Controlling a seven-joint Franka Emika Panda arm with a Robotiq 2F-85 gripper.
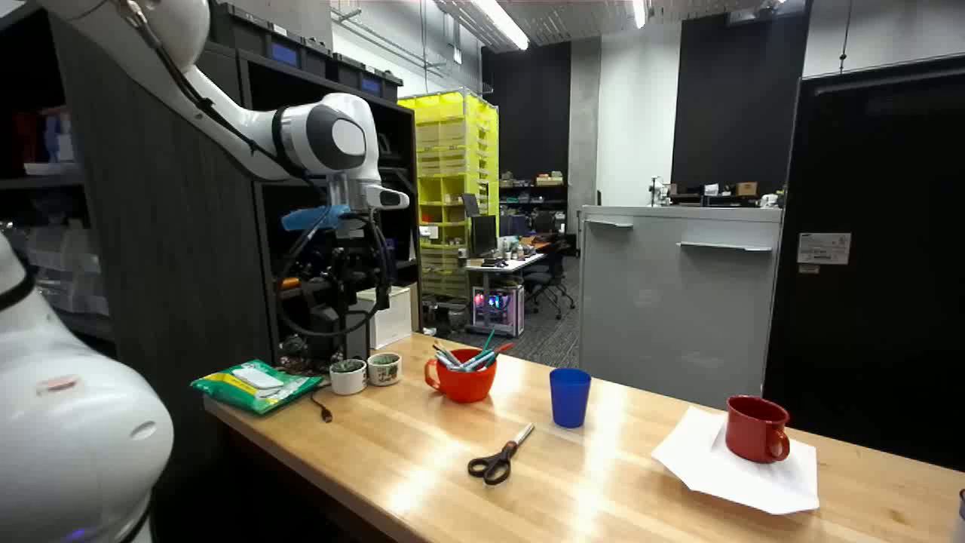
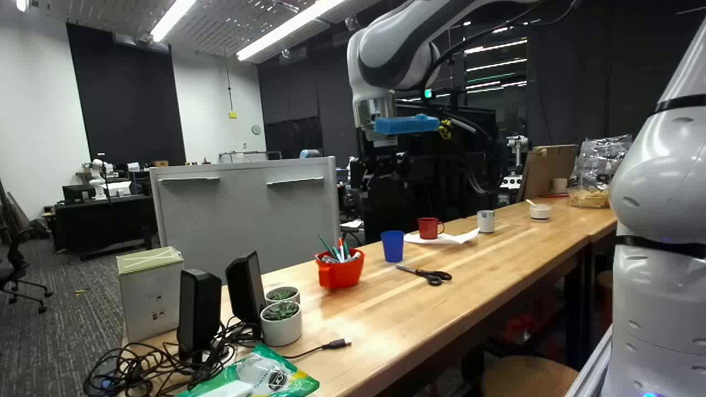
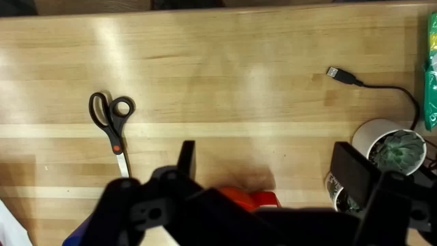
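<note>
High over the table, my gripper stands open, and nothing sits between its widely parted fingers. Below it, in the wrist view, part of an orange-red mug shows; the gripper body covers the rest. That mug holds several pens and markers. Black-handled scissors lie flat on the wood, off to the left in the wrist view. A blue cup stands upright beyond the scissors. Farther along, a dark red mug rests on a white sheet of paper.
Two small potted succulents stand near a green packet, black speakers and tangled cables. A USB plug lies loose on the table. Toward the far end are a white mug and a small bowl. The table's front strip is mostly bare.
</note>
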